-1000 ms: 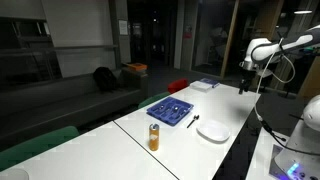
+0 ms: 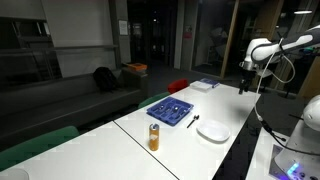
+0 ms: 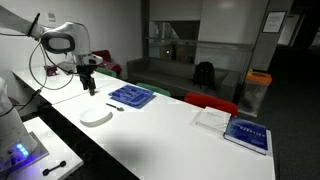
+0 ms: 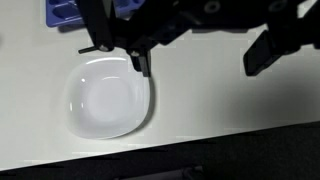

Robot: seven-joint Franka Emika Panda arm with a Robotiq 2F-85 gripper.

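High over the far right end of the table, my gripper (image 2: 245, 90) stands open with nothing between its fingers. In the wrist view the two dark fingers of the gripper are wide apart. A white plate with raised edges (image 4: 108, 100) lies below and to the left of them, apart from the fingers. Exterior view 1 has that plate (image 2: 213, 130) near the table's front edge. Beside it rests a dark utensil (image 2: 192, 122). Further back sits a blue compartmented tray (image 2: 168, 110) with something small in it. An orange bottle with a pale lid (image 2: 154, 137) stands upright at mid-table.
A white box (image 3: 213, 119) and a dark blue box or book (image 3: 247, 132) lie at one table end. Another dark utensil (image 3: 48, 170) is on a separate surface by the robot's base. Much of the white tabletop (image 3: 160, 145) is clear. Chairs and a sofa stand behind.
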